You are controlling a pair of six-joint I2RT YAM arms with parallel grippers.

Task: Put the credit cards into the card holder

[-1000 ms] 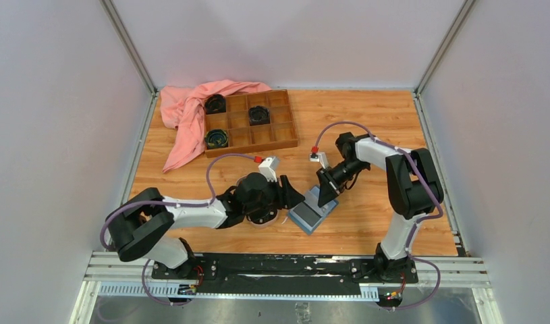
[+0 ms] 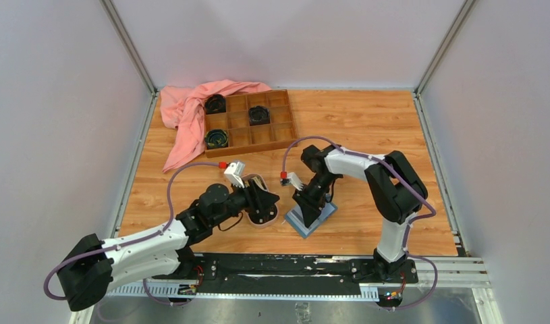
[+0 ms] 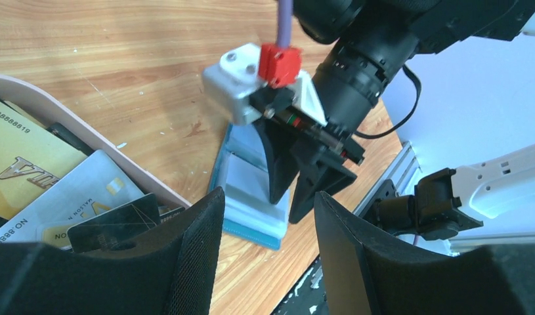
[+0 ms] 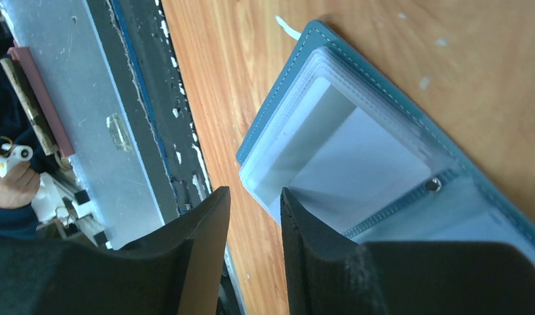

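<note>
The light-blue card holder (image 2: 301, 225) lies flat on the table, its clear pockets facing up. My right gripper is part open over one end of the holder, with no card between its fingers. One right finger (image 4: 300, 230) overlaps the pocket's edge in the right wrist view; contact cannot be told. Several credit cards, among them a gold card (image 3: 28, 154), a light-blue card (image 3: 87, 190) and a dark card (image 3: 113, 223), lie in a pale bin (image 3: 94, 134). Beside that bin my left gripper is part open and empty, with a gap between its fingers.
At the back, a wooden compartment tray (image 2: 262, 147) holds several black round items. Left of it lies a crumpled pink cloth (image 2: 184, 125). The right and back-right table is clear. Both arms work close together near the front edge.
The left arm has drawn back to the left, away from the holder, uncovering more of the bin. Moving left and toward the front, the right gripper has come over one end of the holder.
</note>
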